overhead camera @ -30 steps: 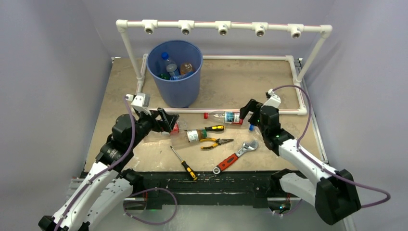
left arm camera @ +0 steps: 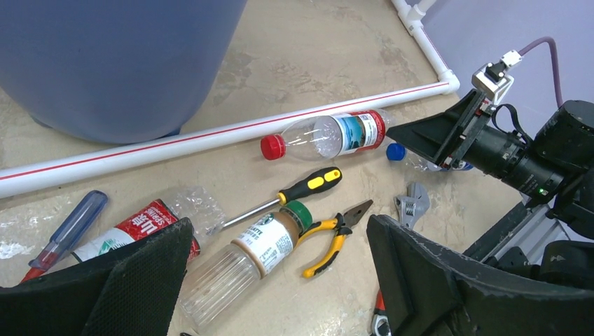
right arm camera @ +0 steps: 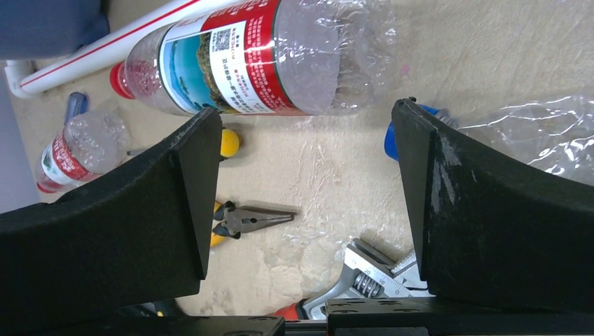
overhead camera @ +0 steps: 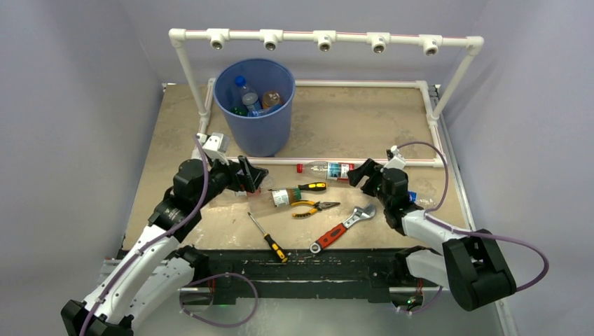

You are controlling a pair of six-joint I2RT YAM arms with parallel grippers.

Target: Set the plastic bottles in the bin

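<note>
My left gripper [overhead camera: 252, 175] is open above a red-label bottle [left arm camera: 140, 231] and a green-capped bottle [left arm camera: 238, 273], with nothing between its fingers. My right gripper [overhead camera: 357, 175] hangs open just beside the clear red-capped bottle [overhead camera: 326, 170], which lies along the front pipe. A blue-capped bottle [right arm camera: 518, 140] lies beside it, partly behind the right finger in the right wrist view and mostly hidden by the arm from above. The blue bin [overhead camera: 256, 133] at the back holds several bottles.
Among the bottles lie screwdrivers [overhead camera: 273, 245], pliers [overhead camera: 315, 208] and an adjustable wrench [overhead camera: 340, 227]. A white pipe frame [overhead camera: 364, 84] surrounds the bin, with a raised rail [overhead camera: 301, 35] of fittings above. The back right floor is clear.
Both grippers have shifted slightly: the left one to the right, the right one downward in the top view. The bottles and tools lie as before.
</note>
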